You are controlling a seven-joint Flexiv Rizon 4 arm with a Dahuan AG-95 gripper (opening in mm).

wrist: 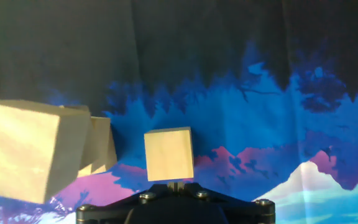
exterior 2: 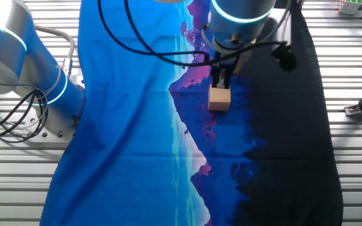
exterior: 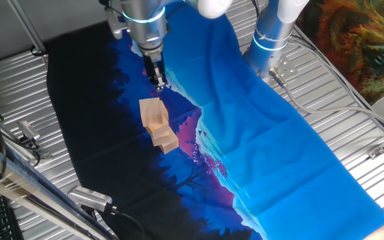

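Note:
A pale wooden cube (wrist: 169, 154) lies on the printed cloth, just ahead of my gripper in the wrist view. The gripper's two fingers are together, and nothing shows between them. Exterior view 2 has the cube (exterior 2: 219, 99) directly below the gripper (exterior 2: 221, 84) in the picture; whether they touch is unclear. A piled group of wooden blocks (wrist: 17, 149) stands at the left of the wrist view, apart from the cube. In exterior view 1 the pile (exterior: 155, 113) is below the gripper (exterior: 160, 87), and I cannot make out the single cube separately there.
The blue and black cloth (exterior: 259, 147) has a wide clear area on its bright side. A small camera device (exterior: 91, 198) with a cable sits at its dark edge. Dark cables (exterior 2: 146, 47) hang from the arm. Slatted metal table (exterior 2: 17, 188) surrounds the cloth.

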